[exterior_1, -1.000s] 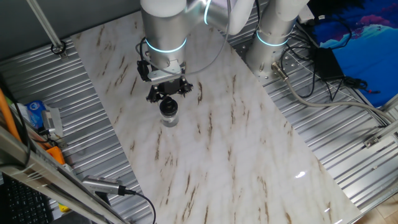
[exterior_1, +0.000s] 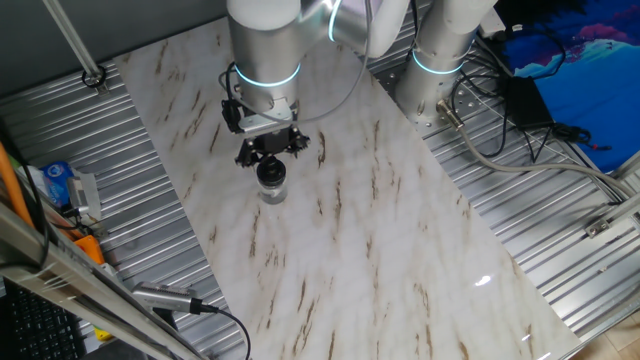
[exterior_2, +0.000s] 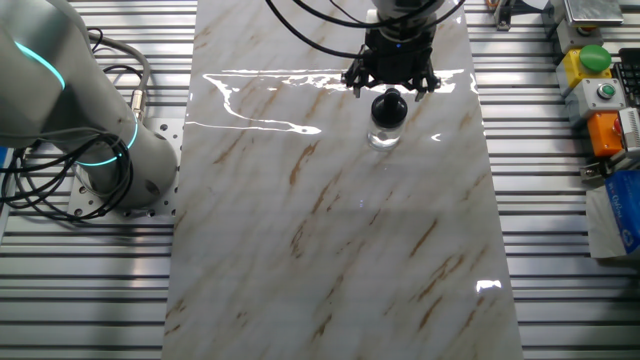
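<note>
A clear bottle with a black lid (exterior_1: 272, 183) stands upright on the marble-patterned board, and the same bottle (exterior_2: 386, 125) shows near the top of exterior view 2. My black gripper (exterior_1: 273, 155) is just behind the lid in exterior view 1. Seen from the other side, the gripper (exterior_2: 392, 92) has its two fingers spread wide, one to each side of the lid. Nothing is clamped between them. Whether any part of the gripper touches the lid cannot be told.
Most of the marble-patterned board (exterior_2: 330, 260) is bare. The arm's base (exterior_1: 430, 90) stands beside it on slatted metal. Beyond the opposite edge are a green button box (exterior_2: 590, 62) and a blue packet (exterior_2: 626, 210). A silver cylindrical device (exterior_1: 168, 298) with a cable sits near the board's edge.
</note>
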